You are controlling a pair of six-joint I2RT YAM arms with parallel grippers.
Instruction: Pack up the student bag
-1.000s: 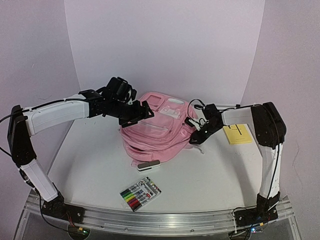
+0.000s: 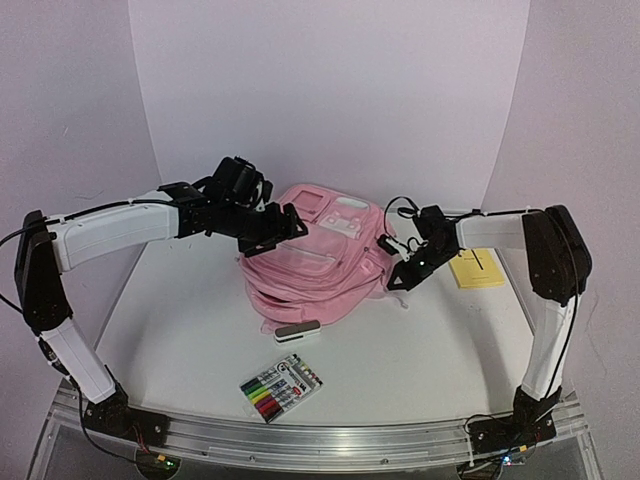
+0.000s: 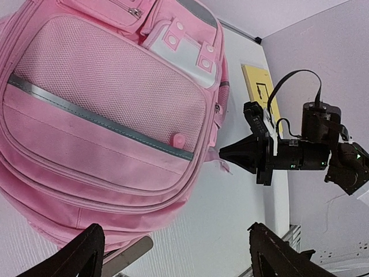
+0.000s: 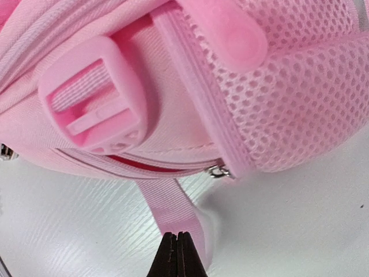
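A pink bag (image 2: 300, 255) lies at the back middle, its front flap closed in the top view. My left gripper (image 2: 300, 222) hovers over it; in the left wrist view its fingers (image 3: 83, 254) stand wide apart, with nothing gripped. At the bag's right side is my right gripper (image 2: 392, 284), its fingertips closed together. A pink strap (image 4: 167, 202) runs from the bag to those fingertips (image 4: 171, 254); whether it is pinched or only behind them cannot be told. A pink buckle (image 4: 92, 95) and mesh pocket (image 4: 305, 98) show close up.
A grey and black stapler-like object (image 2: 297, 331) lies at the bag's front edge. Nearer the front is a marker set (image 2: 281, 388). A yellow notebook (image 2: 476, 270) rests at the back right, beyond the right arm. The front right of the table is bare.
My right arm has shifted to the right, so its gripper stands slightly farther from the bag. The left arm and the loose objects look nearly unchanged.
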